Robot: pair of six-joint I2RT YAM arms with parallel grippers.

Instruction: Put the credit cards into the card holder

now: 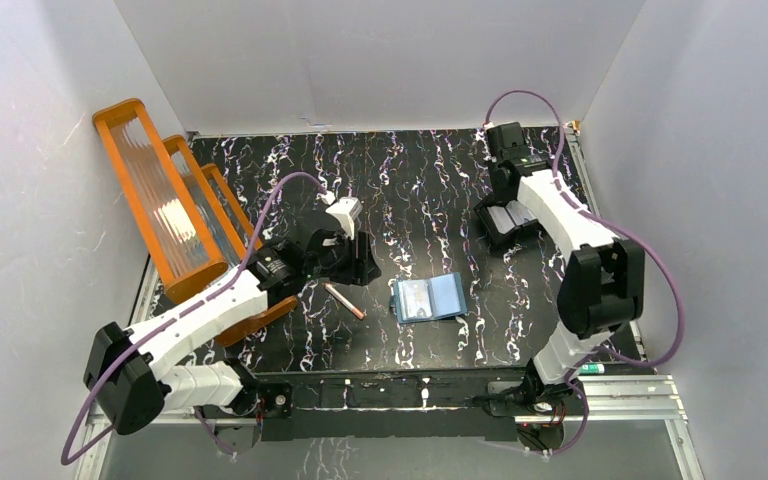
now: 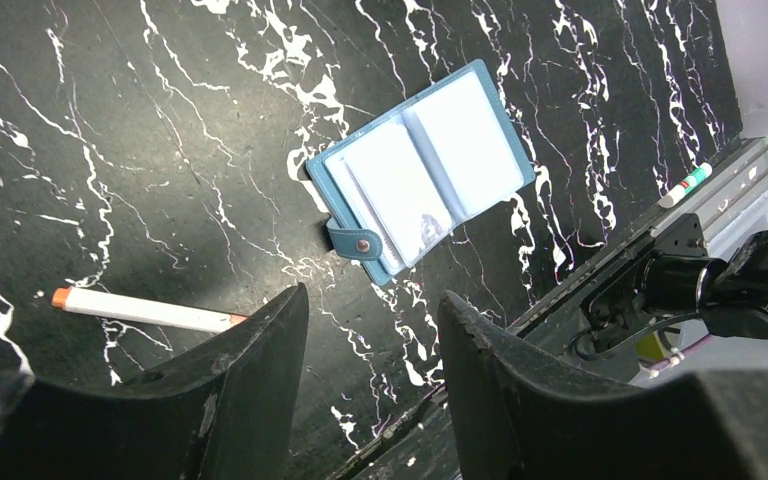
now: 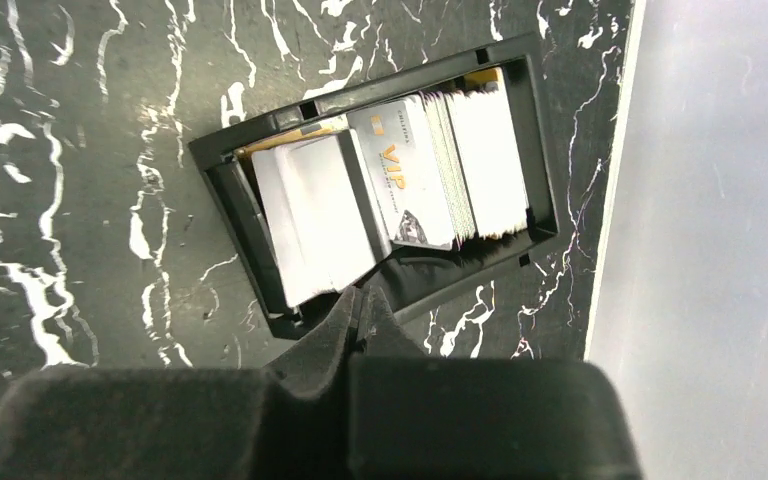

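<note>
A black box (image 3: 250, 245) holds a row of cards; in the right wrist view a silver VIP card (image 3: 407, 170) leans in its middle, and pale cards (image 3: 320, 215) have tipped over on the left. My right gripper hangs above the box's near edge, its fingertips pressed together with no card between them. The blue card holder (image 2: 420, 170) lies unfolded on the table, its snap strap at one corner. My left gripper stands open and empty, over the table to the left of the holder in the top view.
A white marker with orange ends (image 2: 150, 309) lies left of the holder. Orange-framed racks (image 1: 150, 190) stand along the left wall. A green-and-white tube (image 2: 686, 186) rests at the table's front right edge. The table's back middle is bare.
</note>
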